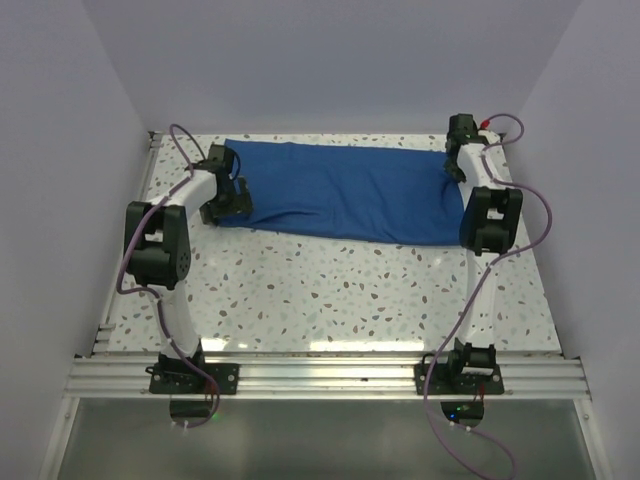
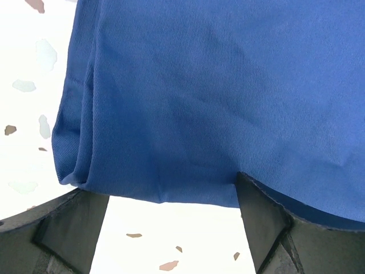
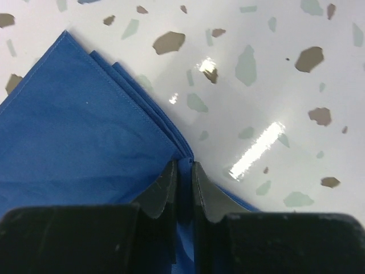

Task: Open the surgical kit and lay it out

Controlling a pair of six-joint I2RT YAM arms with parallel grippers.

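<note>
A long blue cloth (image 1: 350,190), folded in layers, lies across the far part of the table. At its near left corner, my left gripper stands open, its fingers (image 2: 268,228) wide apart at the cloth's front edge. My right gripper is shut on the cloth's right edge, and a narrow pinched fold (image 3: 184,185) shows between its fingertips. In the right wrist view, stacked layers run along that edge up to a corner at upper left. Whatever the cloth may cover is hidden.
The speckled white table (image 1: 320,290) is bare in front of the cloth. Grey walls (image 1: 330,60) close off the back and both sides. A metal rail (image 1: 320,370) runs along the front, and purple cables (image 1: 547,215) hang beside the arms.
</note>
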